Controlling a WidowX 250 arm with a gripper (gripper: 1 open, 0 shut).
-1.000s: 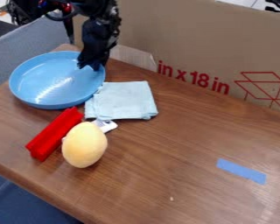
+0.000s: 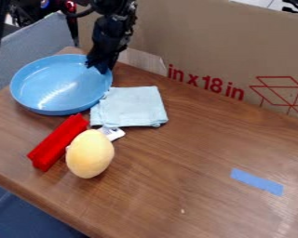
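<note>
My black gripper [image 2: 101,65] is at the back right rim of a blue plate [image 2: 55,87], fingertips low by the rim; whether it grips the rim is unclear. A folded light-blue cloth [image 2: 129,107] lies right of the plate. A red object [image 2: 57,143] and a yellow, egg-shaped object [image 2: 89,154] lie in front, with a small white item [image 2: 112,134] partly behind the yellow one.
A cardboard box wall [image 2: 226,51] runs along the back of the wooden table [image 2: 189,177]. A blue tape strip [image 2: 256,182] lies at right; the table's middle and right are otherwise clear. A grey surface borders the left.
The gripper and arm have shifted very slightly at the plate's rim; the other objects look unmoved.
</note>
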